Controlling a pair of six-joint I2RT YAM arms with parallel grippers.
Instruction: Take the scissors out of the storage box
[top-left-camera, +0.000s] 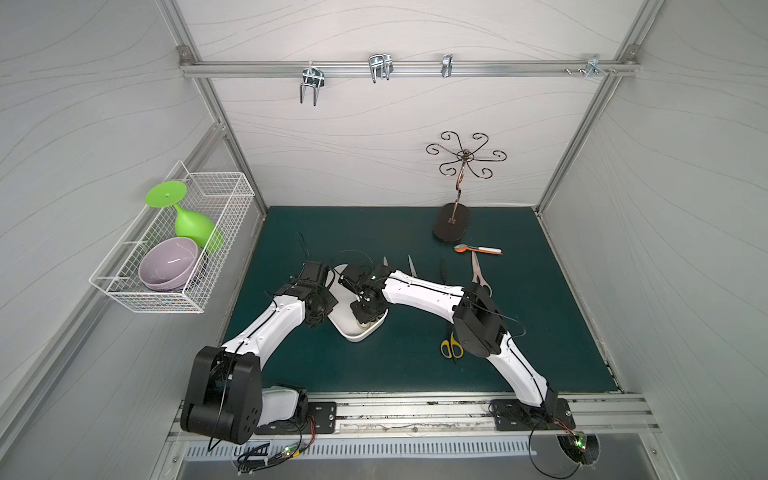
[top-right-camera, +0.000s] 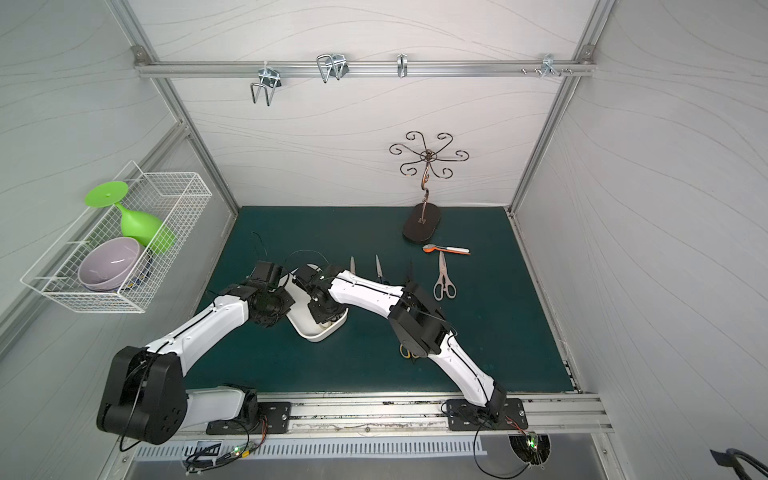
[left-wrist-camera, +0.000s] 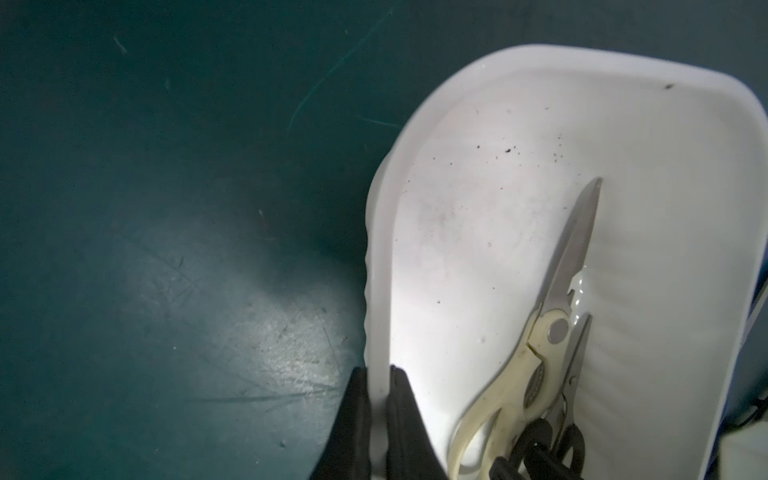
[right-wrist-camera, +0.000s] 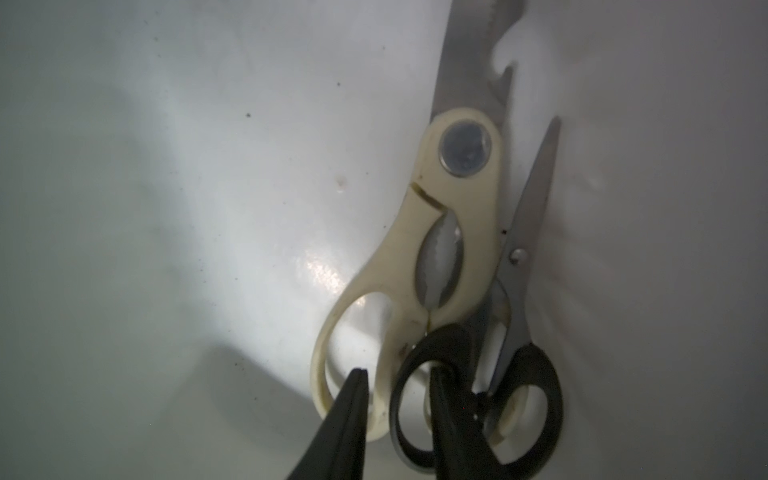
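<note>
The white storage box (top-left-camera: 350, 329) holds two pairs of scissors: large cream-handled scissors (right-wrist-camera: 464, 192) and small black-handled scissors (right-wrist-camera: 534, 224), lying partly over each other at the handles. In the left wrist view, my left gripper is shut on the box's side wall, one finger inside and one outside. My right gripper is part open inside the box, above the handles. One of its fingers (right-wrist-camera: 448, 408) overlaps the black handle loop; whether it touches is unclear. The gap between the fingers spans parts of both handles, with nothing gripped.
On the mat to the right lie yellow-handled scissors (top-left-camera: 451, 346), pink-handled scissors (top-right-camera: 445, 280) and an orange-and-white tool (top-left-camera: 477, 249). A dark metal stand (top-left-camera: 452, 222) stands at the back. The wire basket (top-left-camera: 144, 301) hangs at left. The mat's right side is otherwise free.
</note>
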